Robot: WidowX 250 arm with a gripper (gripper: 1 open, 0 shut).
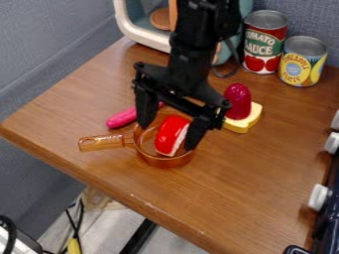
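My black gripper (pixel 169 120) hangs low over a copper-coloured pan (pixel 155 158) whose handle points left. A red, rounded object (pixel 172 134) is inside the pan, between and below the fingers; whether they touch it cannot be told. The fingers stand apart, one at the pan's left rim and the other at the red object's right side. A magenta elongated object (pixel 122 118) lies behind the pan to the left. A dark pink object (pixel 239 97) sits on a yellow block (pixel 243 124) to the right.
Two cans (pixel 264 45) stand at the back right, beside a pale appliance (pixel 139 18). A black appliance (pixel 322 208) with white knobs is at the right edge. The table's left and front right are clear.
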